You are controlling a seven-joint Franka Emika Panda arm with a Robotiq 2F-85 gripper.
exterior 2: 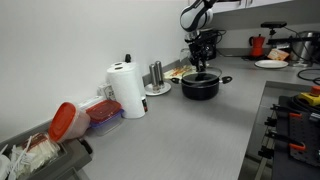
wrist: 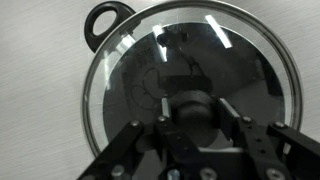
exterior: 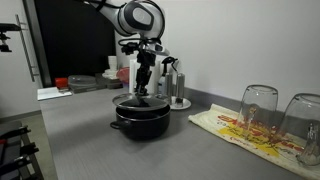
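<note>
A black pot (exterior: 142,124) with two side handles stands on the grey table. Over its mouth is a glass lid (exterior: 140,101) with a steel rim, and in the wrist view the lid (wrist: 130,85) covers most of the pot, one pot handle (wrist: 104,20) showing beyond its edge. My gripper is shut on the lid's round black knob (wrist: 194,116), straight above the pot. From the second exterior view the gripper (exterior 2: 199,68) also comes down onto the lid. Whether the rim is fully seated all round is hard to tell.
Two upturned glasses (exterior: 258,108) rest on a yellow patterned cloth (exterior: 235,130) at the right. Behind the pot, two metal cylinders stand on a plate. A white paper roll (exterior 2: 125,92) and containers line the wall. The table's front is clear.
</note>
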